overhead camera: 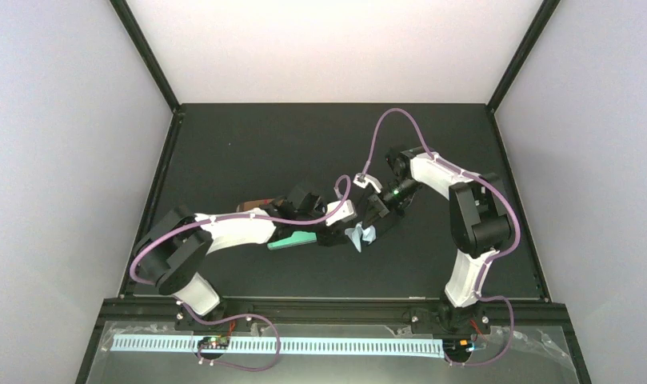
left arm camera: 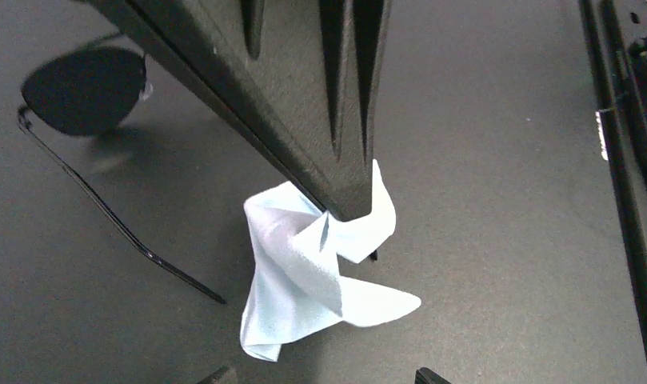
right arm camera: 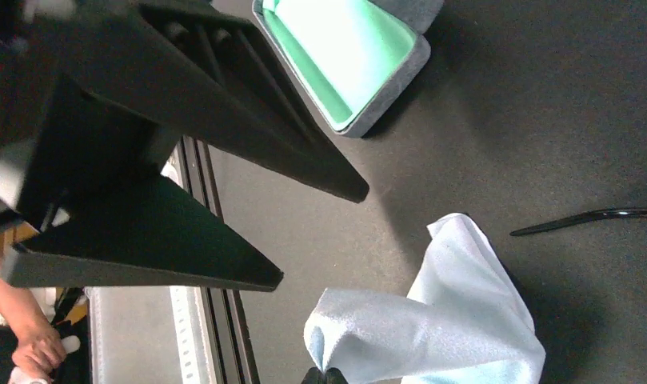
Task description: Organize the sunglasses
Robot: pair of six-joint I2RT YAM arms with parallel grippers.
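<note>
A light blue cloth (overhead camera: 360, 236) (left arm camera: 288, 280) (right arm camera: 432, 336) hangs crumpled over the mat from my right gripper's fingertips. Dark sunglasses (left arm camera: 84, 88) lie beside it, one temple (right arm camera: 584, 218) stretched toward the cloth. An open case with mint lining (overhead camera: 292, 241) (right arm camera: 344, 56) lies by my left arm, partly hidden beneath it. My left gripper (overhead camera: 336, 232) stands open at the cloth's left. My right gripper (overhead camera: 368, 220) is shut on the cloth, pinching it at its fingertips; its dark body fills the top of the left wrist view.
A brown object (overhead camera: 252, 204) sits behind my left arm, mostly hidden. The back of the mat (overhead camera: 280, 136) is clear. A frame rail (overhead camera: 344, 304) runs along the front edge.
</note>
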